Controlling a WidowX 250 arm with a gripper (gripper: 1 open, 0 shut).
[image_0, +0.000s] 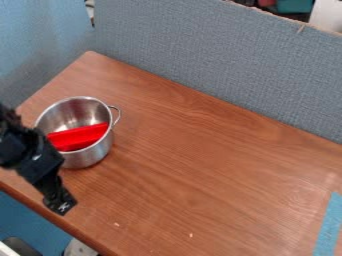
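Observation:
A steel pot (92, 152) with a side handle stands on the left part of the wooden table, with a red object (78, 135) lying inside it. My black gripper (56, 201) is low at the left, just below and left of the pot, beside the table's edge. Nothing shows held in it; its fingertips are dark and small, so their spacing is hard to make out.
The middle and right of the table (214, 170) are mostly bare. A grey padded panel (214, 70) runs along the back, and another stands at the left. A blue tape strip (327, 222) lies at the right edge.

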